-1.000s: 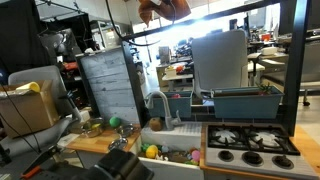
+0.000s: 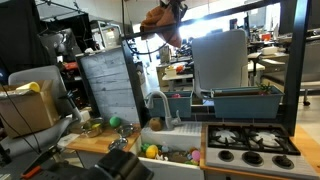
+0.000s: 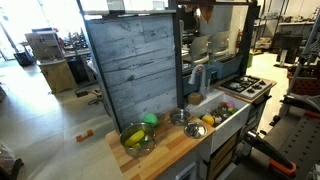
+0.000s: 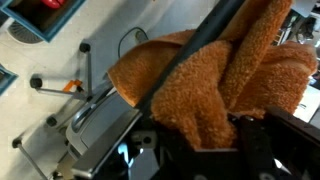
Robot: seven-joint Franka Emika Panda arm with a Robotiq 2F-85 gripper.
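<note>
An orange-brown cloth hangs bunched at the black overhead bar, high above the counter. My gripper is shut on the cloth, whose folds hide most of the fingertips. In the wrist view, folds of the cloth show on both sides of the dark bar; whether it rests on the bar, I cannot tell. Only the lower part of the cloth shows at the top edge of the second exterior view.
Below are a faucet, a sink with colourful items and a stove. A blue bin stands behind the stove. Metal bowls sit on the wooden counter. A grey panel rises beside the sink.
The cloth and my gripper have come down from the top edge of the first exterior view to the overhead bar, shifting slightly right. The counter items have not moved.
</note>
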